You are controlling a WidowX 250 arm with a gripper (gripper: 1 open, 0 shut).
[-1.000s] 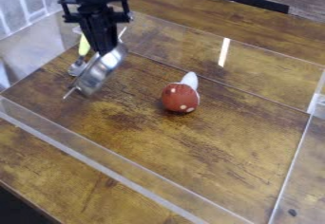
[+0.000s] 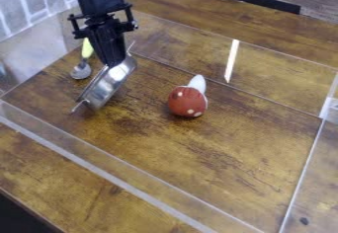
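My black gripper (image 2: pixel 114 57) hangs at the upper left, shut on the rim of a silver metal pan or bowl (image 2: pixel 106 84) that it holds up, tilted, over the wooden table. A red spotted mushroom toy (image 2: pixel 188 103) with a white part behind it lies near the middle. Left of the gripper, partly hidden, is a yellow-green object (image 2: pixel 87 49) with a small silver piece (image 2: pixel 81 70) below it.
A clear-walled boundary surrounds the wooden table (image 2: pixel 238 168). The right and front of the table are clear. A thin white strip (image 2: pixel 231 61) is at the back right.
My gripper has shifted a little, and the silver pan has moved slightly down and right, with more of the small silver piece beside it showing. The mushroom has not moved.
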